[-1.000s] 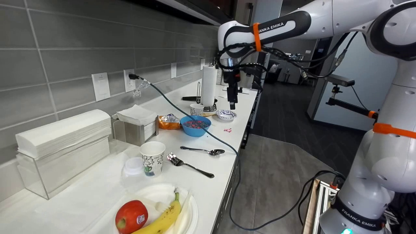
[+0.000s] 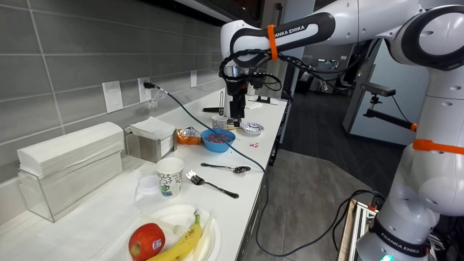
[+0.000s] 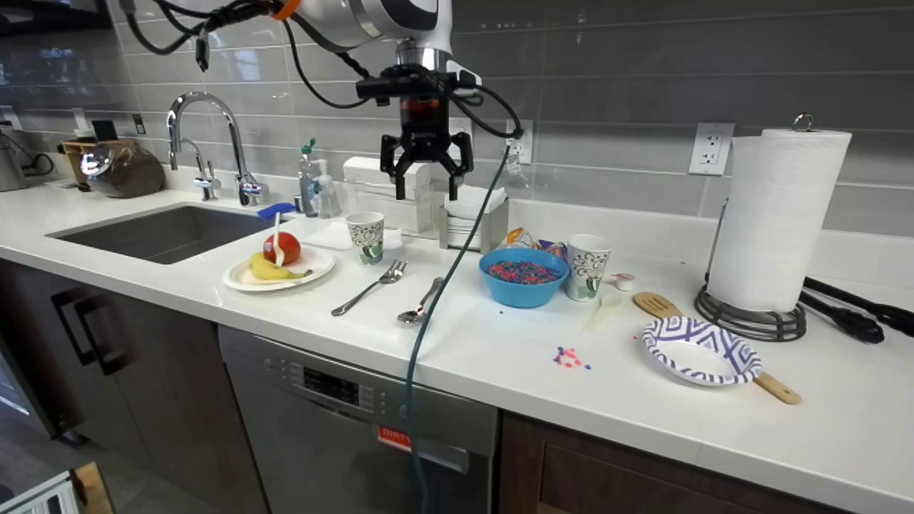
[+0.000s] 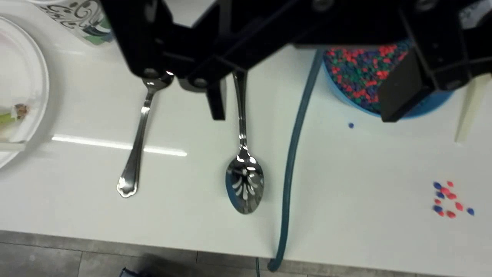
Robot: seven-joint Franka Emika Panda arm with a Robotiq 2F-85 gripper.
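High over the counter, my gripper (image 3: 426, 190) hangs open, its fingers wide apart with nothing between them. In the wrist view, the slotted spoon (image 4: 245, 182) lies below, bowl toward the counter's front edge. Left of it is a fork (image 4: 137, 147), partly covered by a finger. A blue bowl (image 3: 524, 293) full of small red, blue and dark bits stands to the right; one finger overlaps it in the wrist view. Some loose bits (image 3: 569, 358) lie on the counter before the bowl. A patterned paper bowl (image 3: 700, 375) tilts on a wooden utensil's handle (image 3: 777, 390).
A green cable (image 3: 437, 295) runs from the wall outlet across the counter and over its front edge, between spoon and bowl. Paper cups (image 3: 365, 240), a fruit plate (image 3: 242, 281) and a paper towel roll (image 3: 775, 223) stand around. Counter before the blue bowl is mostly clear.
In exterior view 1, the arm and gripper have shifted left, toward the wall, with the gripper slightly lower in the picture. The objects on the counter appear unmoved.
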